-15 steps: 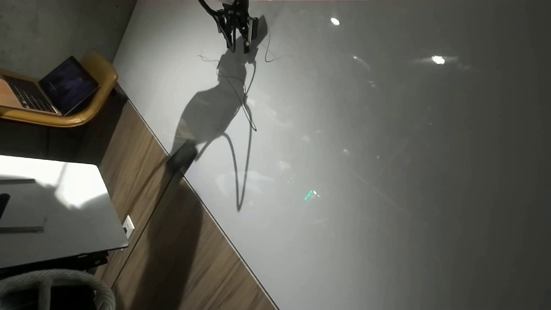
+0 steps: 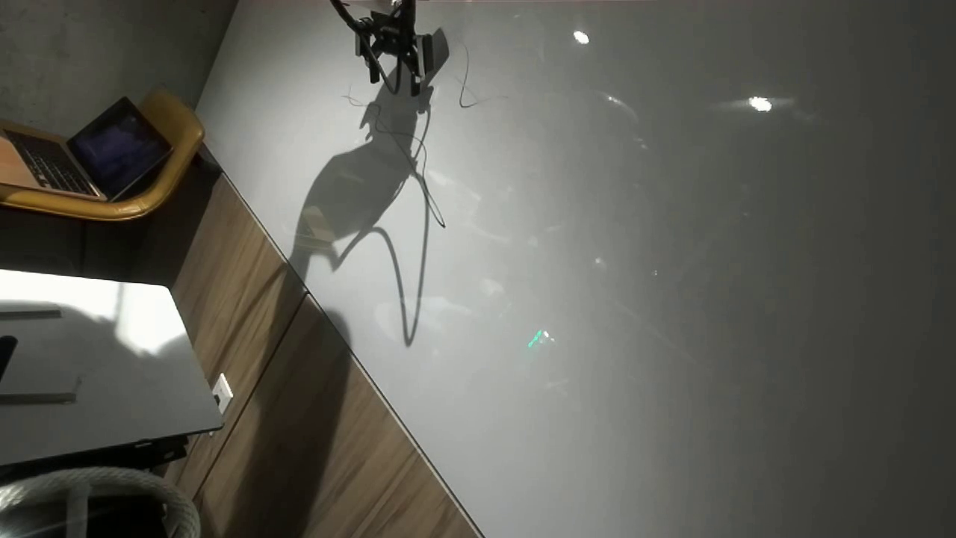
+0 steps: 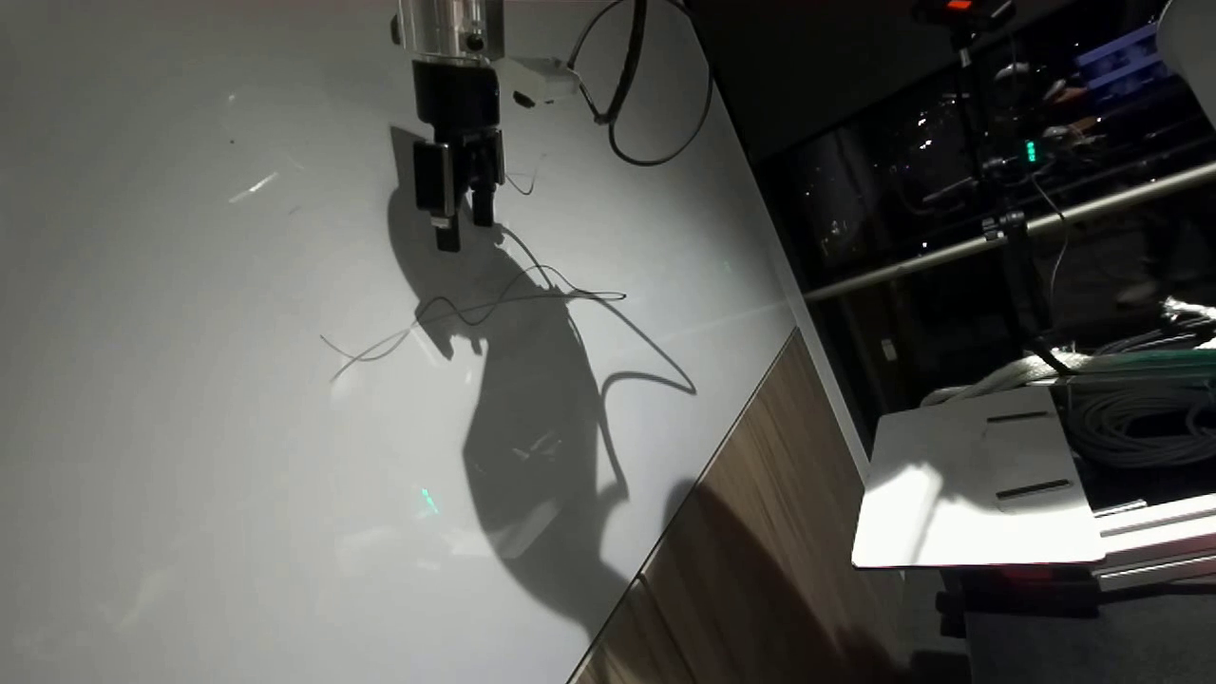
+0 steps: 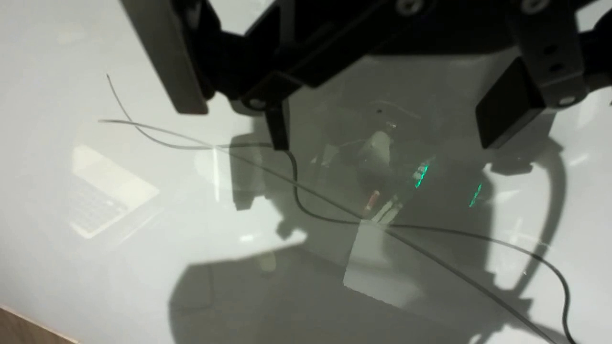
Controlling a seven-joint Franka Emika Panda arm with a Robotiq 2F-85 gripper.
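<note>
A thin dark cord (image 4: 322, 217) lies in loose, crossing curves on the glossy pale table (image 4: 40, 241). Its two loose ends show at the left of the wrist view. Exterior view 2 has the same cord (image 3: 583, 294) spread across the arm's shadow, below my gripper (image 3: 465, 229). The gripper is open, its fingers well apart and the cord and table visible between them in the wrist view. Exterior view 1 places the gripper (image 2: 394, 84) at the top edge, near the upper part of the cord (image 2: 436, 208). Contact between finger and cord cannot be made out.
A chair with a laptop (image 2: 116, 148) stands off the table's left edge, near a separate white side table (image 2: 116, 421). A wood-grain panel (image 2: 385, 439) borders the pale surface. Most of the table is bare, apart from glare and reflections.
In exterior view 1 my gripper and its shadow have shifted left, and the gap between the fingers looks wider. The cord appears unmoved.
</note>
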